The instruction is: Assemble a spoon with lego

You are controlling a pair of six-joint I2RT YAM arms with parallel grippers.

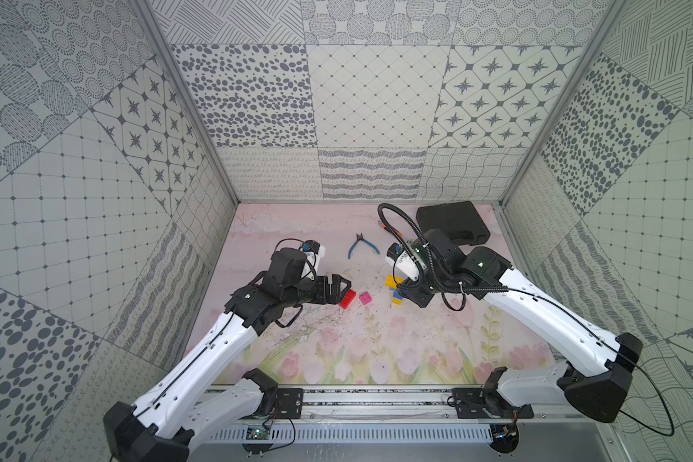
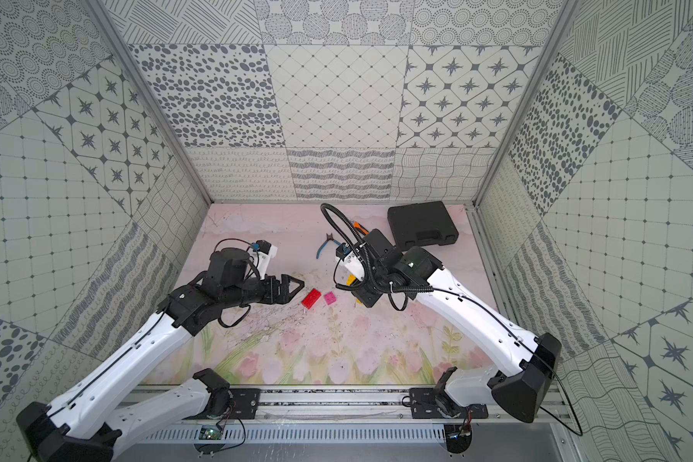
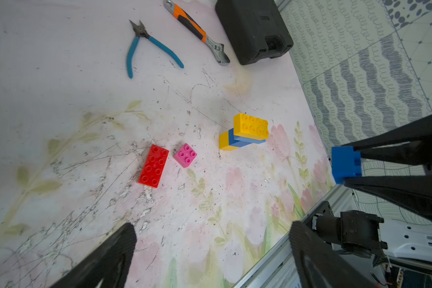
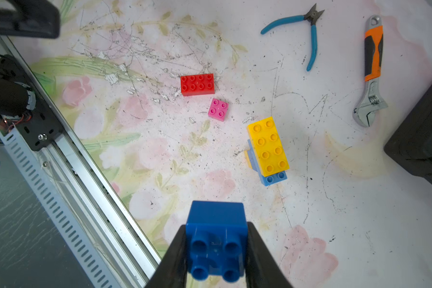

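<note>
In the right wrist view a blue brick (image 4: 216,216) is clamped in my right gripper, held above the table. My left gripper stands open and empty, its two fingers blurred at the bottom of the left wrist view. On the table are a red brick (image 4: 197,84), a pink 2x2 brick (image 4: 218,109) and a stack with a yellow brick (image 4: 267,146) on top of a blue brick (image 4: 273,178), with another yellow piece below. In the left wrist view the held blue brick (image 3: 343,163) is at the right, apart from the stack.
Blue-handled pliers (image 4: 313,45), an orange-handled wrench (image 4: 373,57) and a black case (image 1: 452,225) lie toward the back. The front and left parts of the table around the bricks are mostly clear. A metal rail (image 4: 86,192) runs along the front edge.
</note>
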